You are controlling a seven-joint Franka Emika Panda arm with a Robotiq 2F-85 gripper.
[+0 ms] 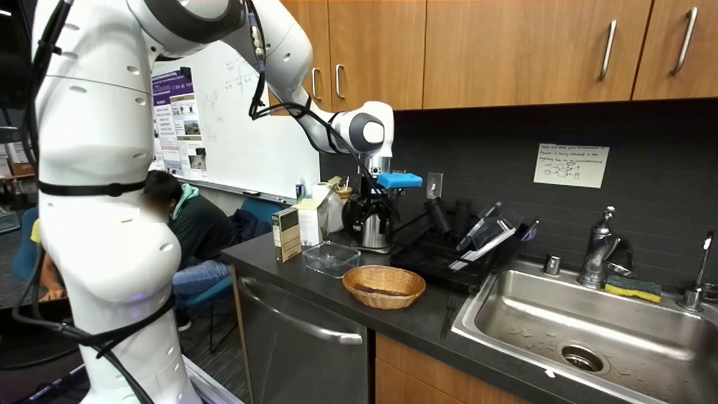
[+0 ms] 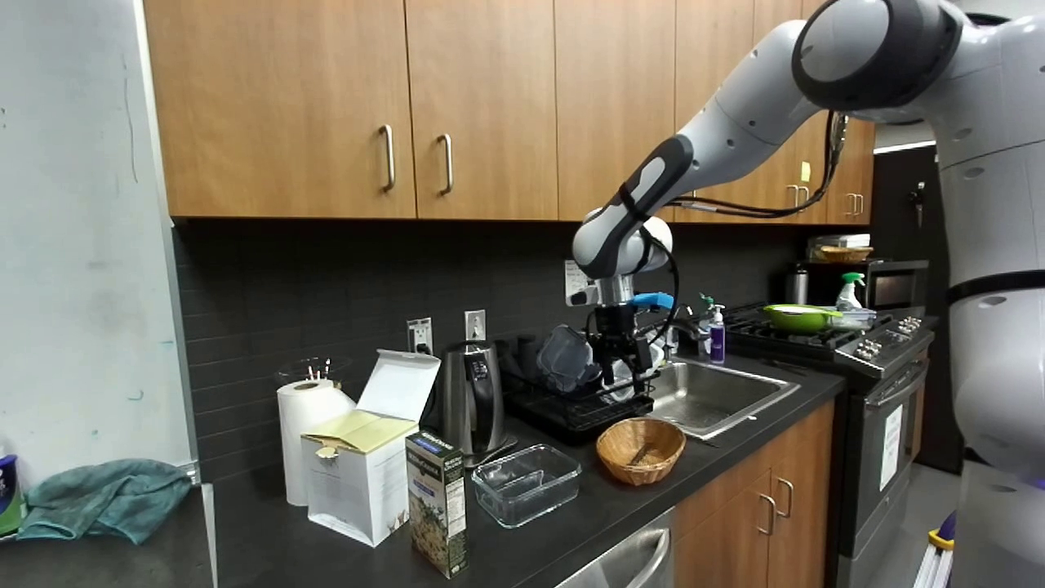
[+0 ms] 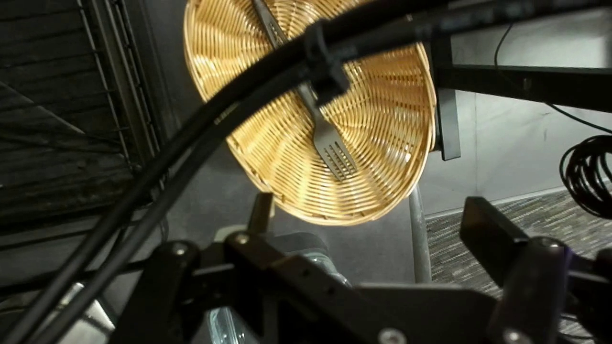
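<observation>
A fork [image 3: 330,140] lies in a round wicker basket [image 3: 396,126], its tines pointing toward my fingers in the wrist view. My gripper is open, its two dark fingers wide apart with nothing seen between them. In exterior view 1 the gripper [image 1: 374,210] hangs above the counter, in front of the kettle [image 1: 374,232] and higher than the basket [image 1: 383,303]. Exterior view 2 shows the gripper [image 2: 624,364] above the basket's level. A second fork [image 1: 449,315] rests on the counter between basket and sink. Black cables cross part of the wrist view.
A clear glass container [image 2: 526,485] sits beside the basket, near a food box [image 2: 437,505] and a white carton [image 2: 357,470]. Behind stands a loaded black dish rack [image 1: 437,256]. The sink [image 1: 538,289] is to the right; cabinets [image 1: 525,54] hang overhead.
</observation>
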